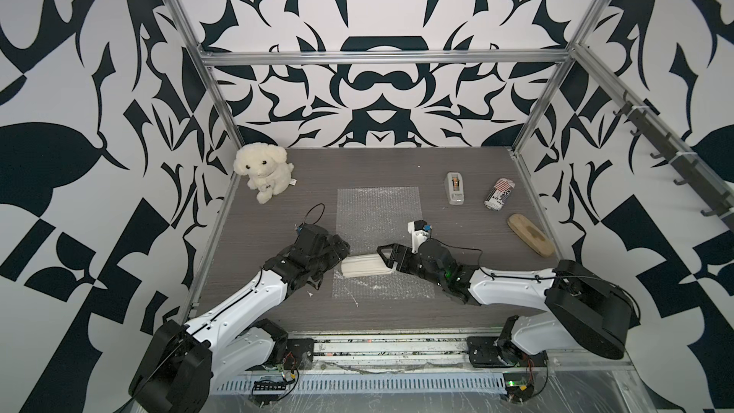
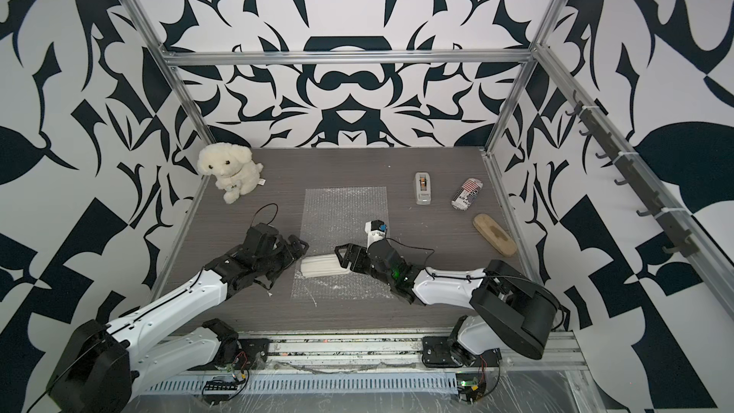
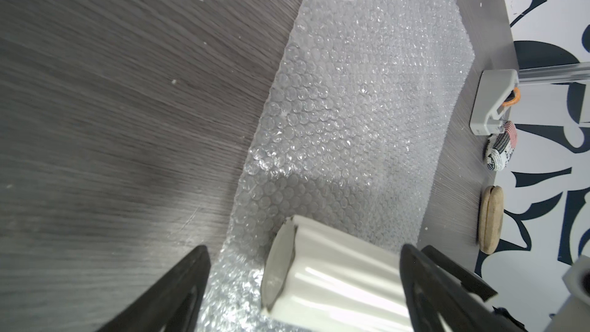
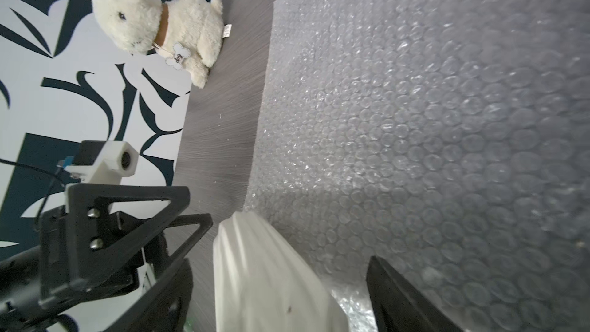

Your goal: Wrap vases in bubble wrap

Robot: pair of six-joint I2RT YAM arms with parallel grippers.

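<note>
A white ribbed vase (image 1: 361,265) lies on its side across the lower part of a bubble wrap sheet (image 2: 344,214) on the table. Its ridged body shows close up in the right wrist view. My left gripper (image 1: 342,252) is at the vase's left end, fingers parted; in the left wrist view the vase's end lies between and a little beyond the fingertips. My right gripper is at the other end, its fingers apart on either side of the vase, not visibly gripping it.
A white plush dog (image 1: 263,168) sits at the back left. A small grey device (image 1: 455,187), a can (image 1: 498,193) and a tan oblong object (image 1: 530,233) stand or lie to the right. The upper bubble wrap is clear.
</note>
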